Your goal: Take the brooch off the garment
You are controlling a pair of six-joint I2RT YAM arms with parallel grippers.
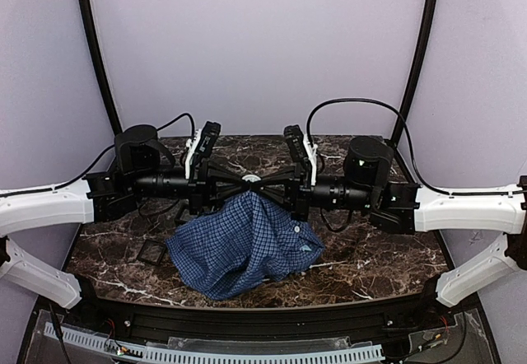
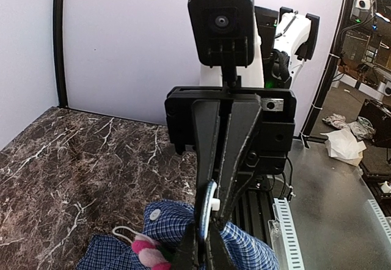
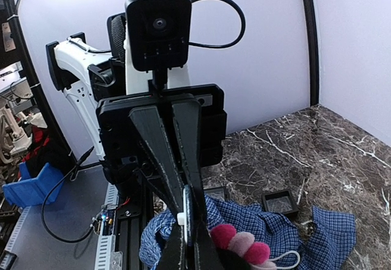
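Note:
The blue checked garment (image 1: 239, 249) is lifted at its middle, where my left gripper (image 1: 239, 184) and right gripper (image 1: 265, 184) meet tip to tip. A pale round brooch (image 1: 252, 178) sits between their tips; in the left wrist view it shows edge-on as a thin disc (image 2: 209, 209). Both grippers look shut at this thin piece, and whether each holds brooch or cloth is unclear. A pink fluffy item with a white loop (image 3: 241, 242) lies in the garment's folds below the tips in both wrist views.
Small dark square trays (image 3: 280, 203) lie on the marble table (image 1: 370, 257), one also at left of the garment. The table is free at the back and right.

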